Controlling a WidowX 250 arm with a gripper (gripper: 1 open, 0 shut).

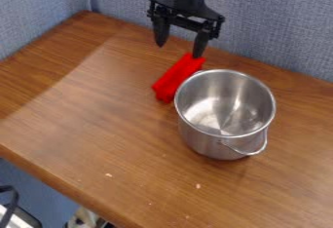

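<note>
My black gripper [181, 35] hangs at the top centre of the camera view, open, with its fingers above and behind a red block [173, 81]. The elongated red block lies on the wooden table, slanted, just left of a steel pot [225, 108] with a wire handle on its front right. The pot's inside looks empty.
The wooden table [92, 115] is clear on the left and in front. A padded grey wall [286, 27] runs along the back and left. A dark object with a cable sits at the lower left corner.
</note>
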